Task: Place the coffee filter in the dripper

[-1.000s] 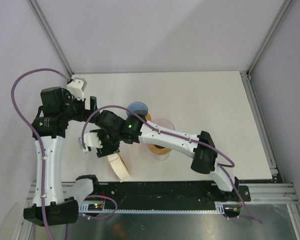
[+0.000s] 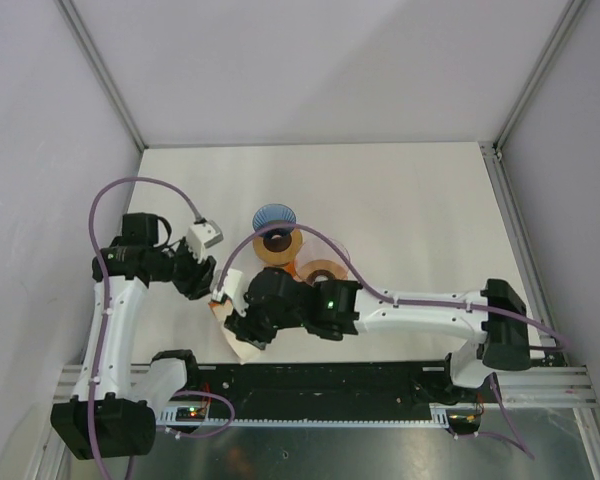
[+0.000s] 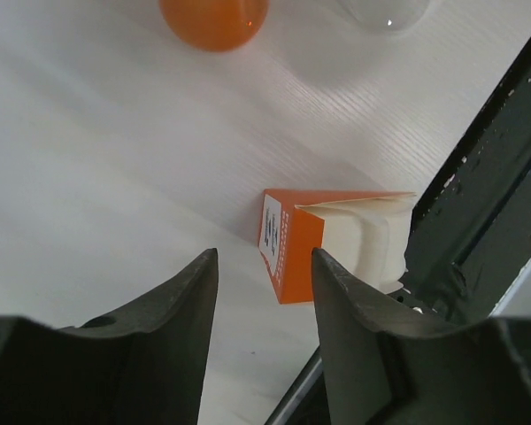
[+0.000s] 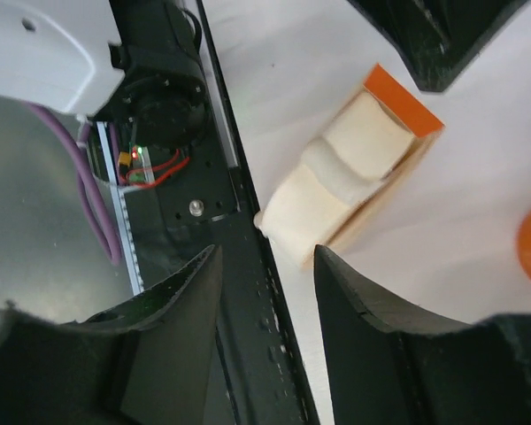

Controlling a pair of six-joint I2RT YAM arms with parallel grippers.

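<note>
An orange box of white paper filters (image 3: 296,248) lies on the white surface at the front left, filters showing at its open side (image 4: 327,190). My left gripper is open above it, fingertips either side of the box's near end in its view. My right gripper is also open, over the box's front end near the table edge, that end seen between its fingertips. The dripper area at the centre has a blue ribbed piece (image 2: 274,214) on a wooden ring, partly hidden by the right arm in the top view.
An orange object (image 3: 212,18) and a clear vessel (image 3: 385,11) stand beyond the box. The back and right of the table are clear. The dark front rail (image 4: 230,336) runs along the table's edge.
Both arms have moved toward the box: the left one forward and to the right, the right one rightward and toward the front edge.
</note>
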